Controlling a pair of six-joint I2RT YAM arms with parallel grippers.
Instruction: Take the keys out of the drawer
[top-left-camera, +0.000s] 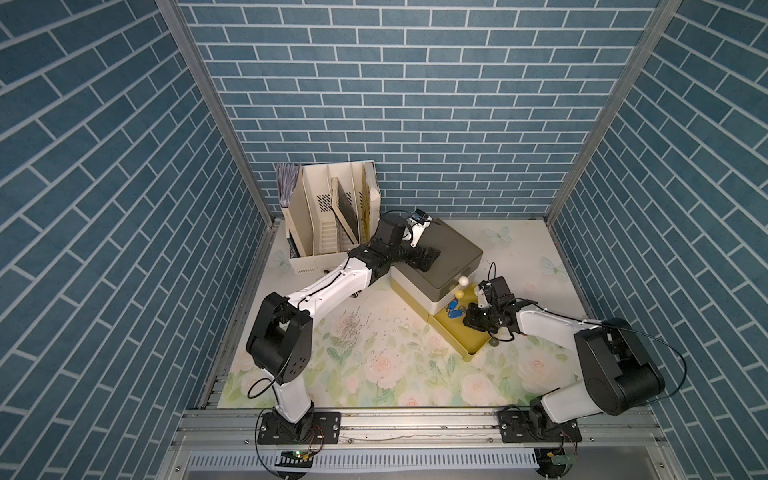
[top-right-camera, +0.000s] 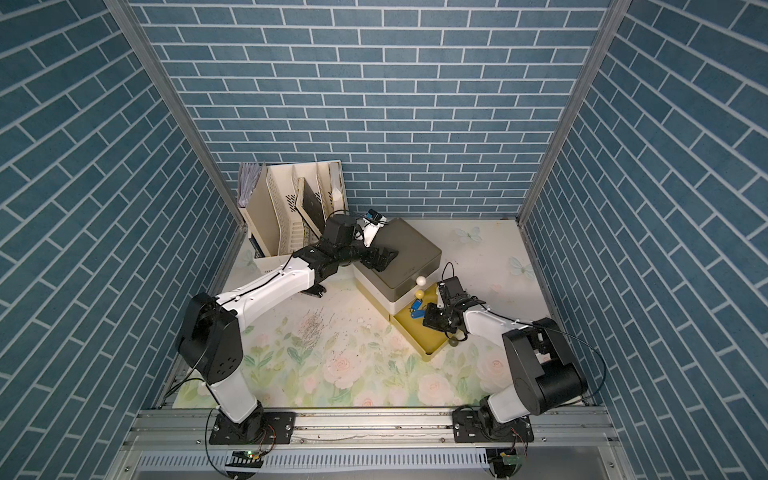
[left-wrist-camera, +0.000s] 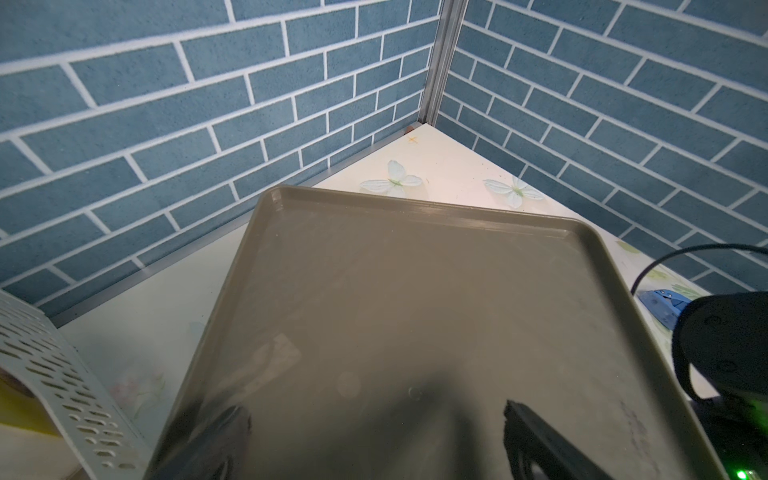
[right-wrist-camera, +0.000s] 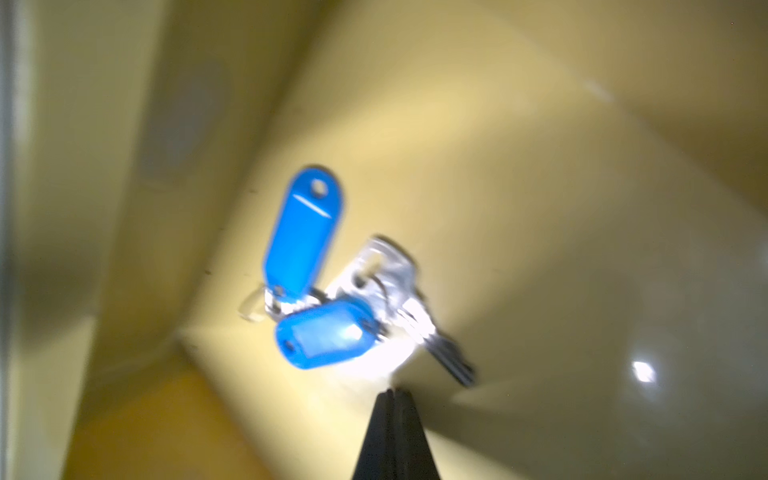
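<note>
The keys lie on the floor of the pulled-out yellow drawer, with two blue tags on them. My right gripper is inside the drawer beside the keys, shut, with nothing showing between its fingertips. My left gripper is over the grey top of the drawer unit; its two dark fingers stand wide apart at the bottom of the left wrist view, nothing between them.
A beige file organiser with folders stands at the back left. The table's front middle and back right are clear. Blue tiled walls close in the back and sides.
</note>
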